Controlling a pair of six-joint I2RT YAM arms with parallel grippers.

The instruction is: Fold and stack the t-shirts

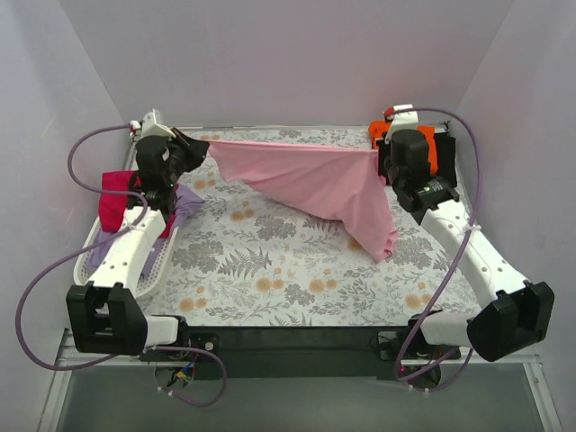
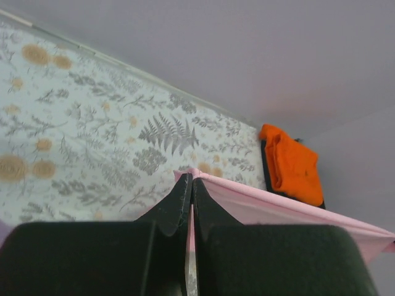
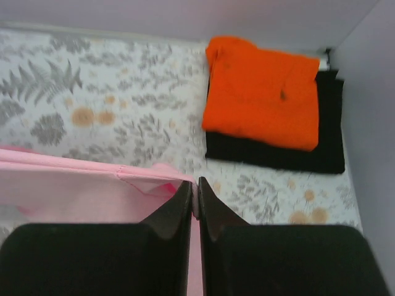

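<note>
The pink t-shirt (image 1: 315,184) is stretched between my two grippers in the top view, its upper edge nearly straight and its body hanging down, lowest at the right. My left gripper (image 1: 206,144) is shut on one end of that edge; in the left wrist view a bit of pink cloth (image 2: 196,173) comes out at the fingertips. At the other end, my right gripper (image 1: 379,155) is shut on the shirt, and pink cloth (image 3: 154,176) runs leftward from its tips in the right wrist view. An orange folded shirt (image 3: 262,92) lies on a black folded one (image 3: 330,123).
At the left, a white basket (image 1: 155,277) holds a red cloth (image 1: 112,200) and a purple cloth (image 1: 99,255), partly behind the left arm. The flower-patterned table (image 1: 243,288) is bare in front of the shirt. Walls stand at the back and both sides.
</note>
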